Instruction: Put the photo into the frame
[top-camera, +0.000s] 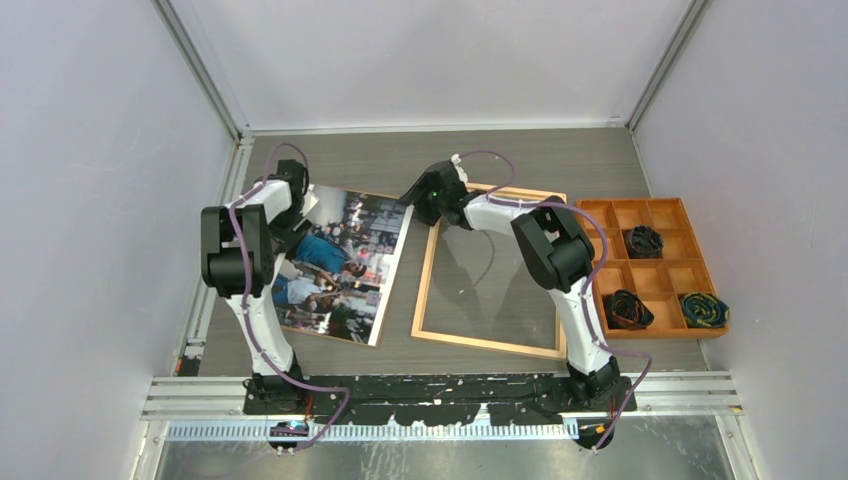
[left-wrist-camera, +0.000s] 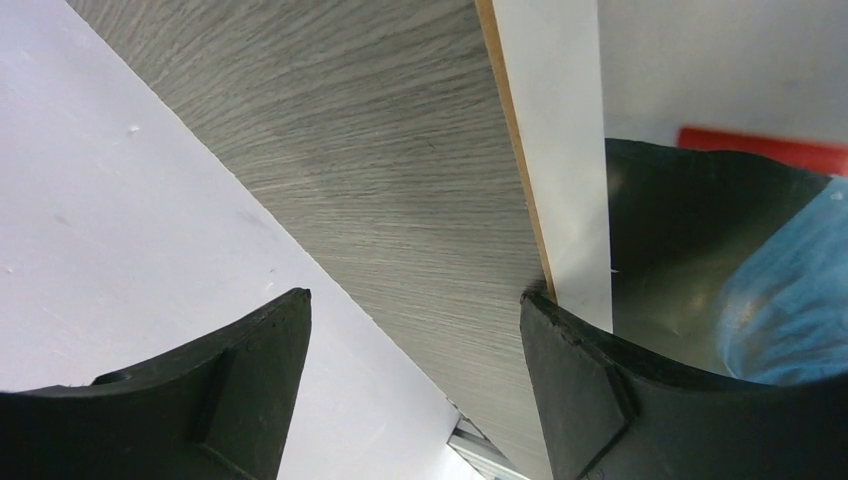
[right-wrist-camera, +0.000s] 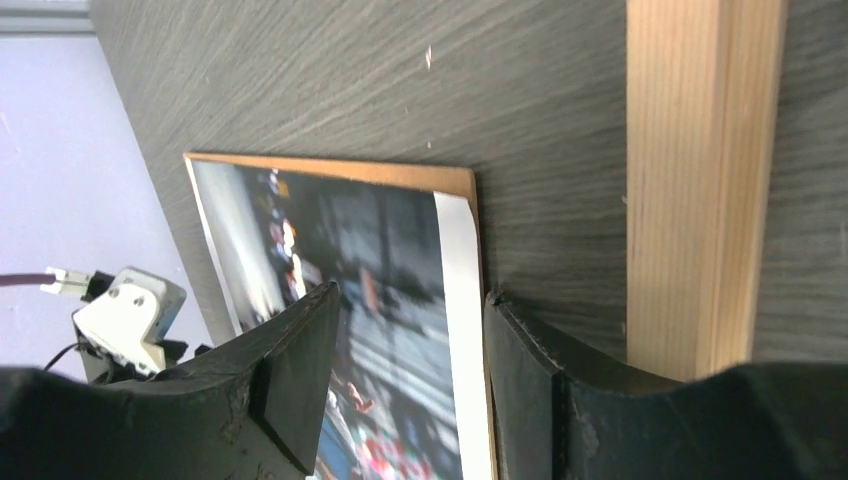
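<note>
The photo (top-camera: 352, 262), a colourful crowd scene with white borders, lies flat on a thin wood-coloured board (right-wrist-camera: 400, 174) left of the empty wooden frame (top-camera: 424, 283). Along the photo's left edge stands my left gripper, its fingers apart. One of its fingers (left-wrist-camera: 570, 370) meets the white border; the other is out past the edge. At the far right corner my right gripper is open too, one finger over the photo and the other finger (right-wrist-camera: 520, 370) against the outer side of its right border. Nothing is clamped in either gripper.
An orange compartment tray (top-camera: 665, 277) with several dark coiled items stands to the right. My right arm reaches across the frame's far part. Bare table (top-camera: 350, 160) lies behind the photo, and a white wall is close on the left.
</note>
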